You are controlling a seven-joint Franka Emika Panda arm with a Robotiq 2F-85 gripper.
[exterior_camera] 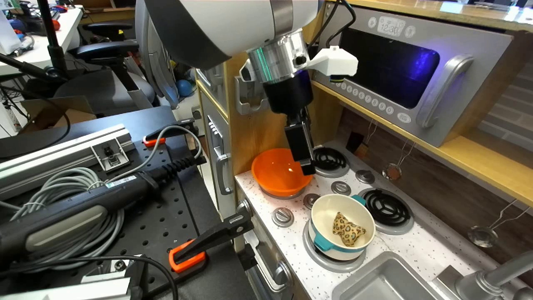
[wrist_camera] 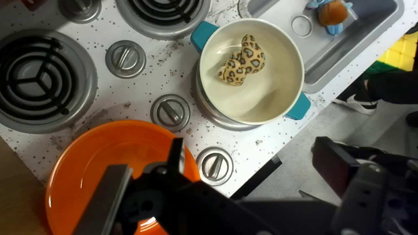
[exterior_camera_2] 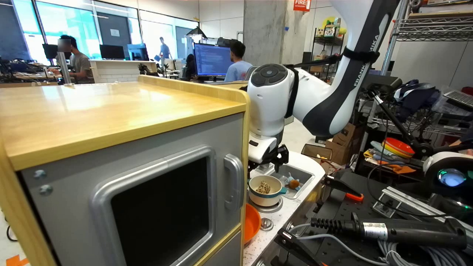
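My gripper (exterior_camera: pixel 306 167) points down above the stove counter, close to the orange bowl in exterior view 1. In the wrist view its fingers (wrist_camera: pixel 333 164) stand wide apart, and the space between them holds nothing. A cream pot (wrist_camera: pixel 270 103) with teal handles rests on a burner, away from the fingers. Inside it lies a leopard-print soft toy (wrist_camera: pixel 250 56), also visible in the pot in both exterior views. The orange bowl (wrist_camera: pixel 129 133) sits on the counter, partly covered by the gripper in the wrist view; what shows of its inside is empty.
A sink (wrist_camera: pixel 317 74) beyond the pot holds a blue-and-brown toy (wrist_camera: pixel 333 13). Stove knobs (wrist_camera: pixel 170 112) stick up between bowl and pot. A microwave (exterior_camera: pixel 389 65) and wooden shelf (exterior_camera: pixel 469 150) overhang the back. A black clamp (exterior_camera: pixel 225 227) stands at the counter's front edge.
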